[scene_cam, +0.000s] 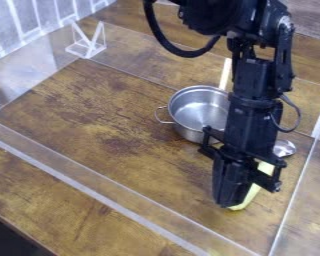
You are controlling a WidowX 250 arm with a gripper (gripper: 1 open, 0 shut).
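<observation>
My gripper [230, 186] points down at the right front of the wooden table, over a pale yellow-green object [256, 195] that is partly hidden behind it. The gripper looks shut; whether anything is between its fingers cannot be seen. A steel pot [195, 110] with side handles stands behind the gripper. A small metal item [286, 148] lies at its right, partly hidden.
Clear acrylic walls border the work area. A clear stand [88, 42] is at the back left, and a grey surface with white lines is beyond it. The left and middle of the table are clear.
</observation>
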